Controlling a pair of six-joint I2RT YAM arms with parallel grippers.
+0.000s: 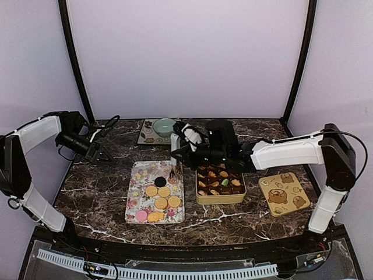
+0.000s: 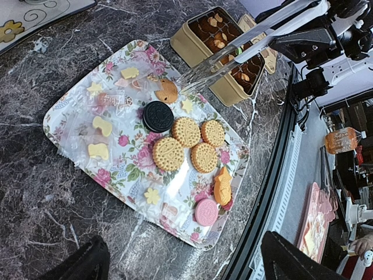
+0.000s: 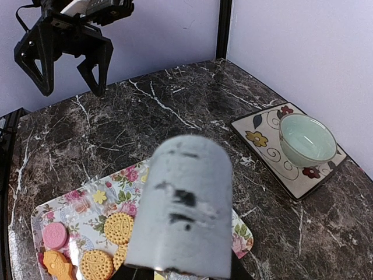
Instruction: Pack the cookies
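Note:
My right gripper [image 1: 185, 153] is shut on a pair of pale tongs, whose white top [image 3: 183, 204] fills the middle of the right wrist view. The tongs' tips reach the tray beside an orange-brown round cookie [image 2: 167, 91]; whether they touch it I cannot tell. On the flowered tray [image 1: 133, 198] lie a black cookie [image 2: 158, 116], several round tan biscuits [image 2: 168, 154], a pink round one [image 2: 206, 212] and an orange shaped one [image 2: 222, 186]. The divided box [image 1: 220, 199] holds small cookies in its compartments. Off to the left, my left gripper [image 1: 104, 159] hangs open and empty.
Behind the tray, a green bowl [image 1: 164, 126] stands on a patterned board [image 1: 144, 139]. A bear-print lid [image 1: 284, 194] lies right of the box. The marble table [image 1: 87, 204] is bare left of the tray.

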